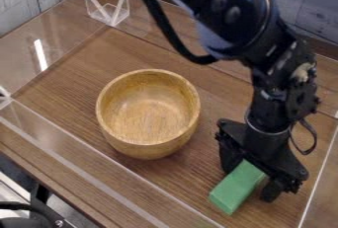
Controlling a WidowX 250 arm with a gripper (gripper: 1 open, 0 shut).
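Note:
The black gripper (258, 165) is low at the right, its open fingers down around the upper end of a green oblong object (234, 190) lying on the wooden table (79, 173). Whether the fingers touch it is hard to tell. The object's lower end sticks out toward the bottom of the view.
An empty tan bowl (145, 109) sits left of the gripper. A small clear plastic piece (106, 5) stands at the back left. The table's left part is otherwise clear.

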